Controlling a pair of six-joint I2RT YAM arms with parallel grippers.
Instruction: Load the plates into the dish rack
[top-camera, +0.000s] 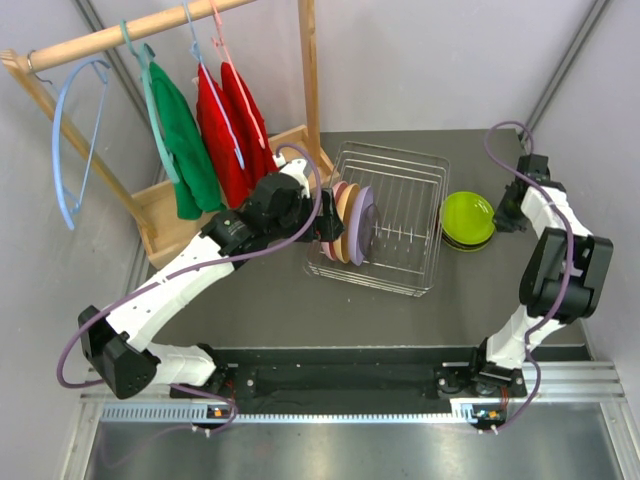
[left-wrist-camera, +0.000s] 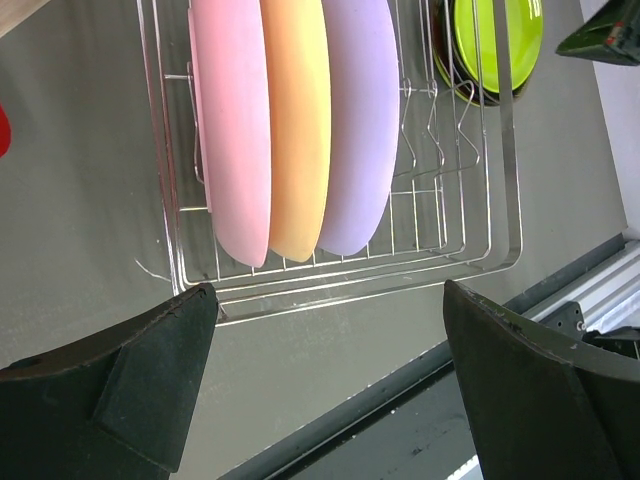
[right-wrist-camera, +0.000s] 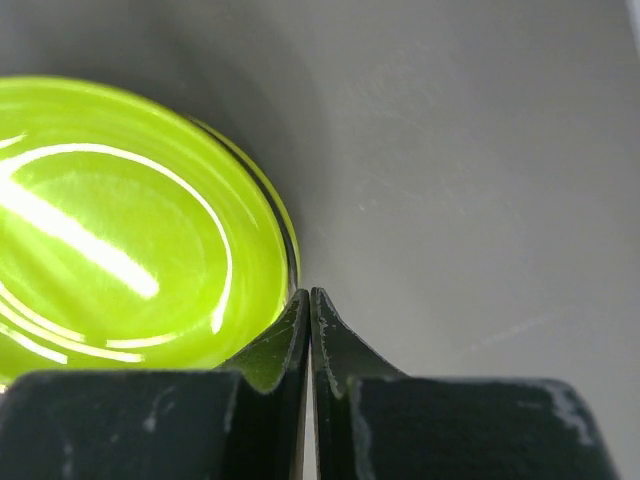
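The bright green plate (top-camera: 467, 217) lies on top of a small stack right of the dish rack (top-camera: 418, 270). In the right wrist view my right gripper is shut, its fingertips meeting with nothing between them; the green plate (right-wrist-camera: 110, 230) is outside them, to the left. A pink plate (left-wrist-camera: 232, 120), an orange plate (left-wrist-camera: 297, 120) and a purple plate (left-wrist-camera: 362, 120) stand on edge in the rack's left part. My left gripper is wide open near the rack's left side, its fingers apart and empty.
Red clothes (top-camera: 222, 135) and a green one (top-camera: 177, 140) hang from a wooden rail (top-camera: 125, 33) at the left. Slots in the rack right of the purple plate are empty. Grey table surface (top-camera: 390, 325) is clear in front of the rack.
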